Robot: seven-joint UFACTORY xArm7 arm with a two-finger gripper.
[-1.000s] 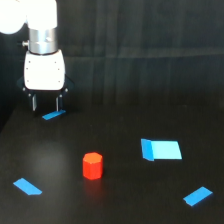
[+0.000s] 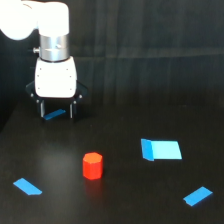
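A red block [image 2: 92, 166] with a hexagonal top stands upright on the dark table, left of centre in the camera view. My gripper [image 2: 57, 107] is above the table at the back left, well behind the block and to its left. Its two fingers point down and are spread apart, so it is open. No object shows between them except a strip of blue tape [image 2: 54, 115] that appears to lie on the table.
Flat on the table at right is a light blue square [image 2: 166, 150] with blue tape at its left edge. More blue tape lies at the front left [image 2: 27, 187] and front right [image 2: 198, 196]. Dark curtains hang behind. The rest of the table is clear.
My gripper has shifted a little to the right and slightly lower in the picture, still open. The red block, the light blue square and the tape have not moved.
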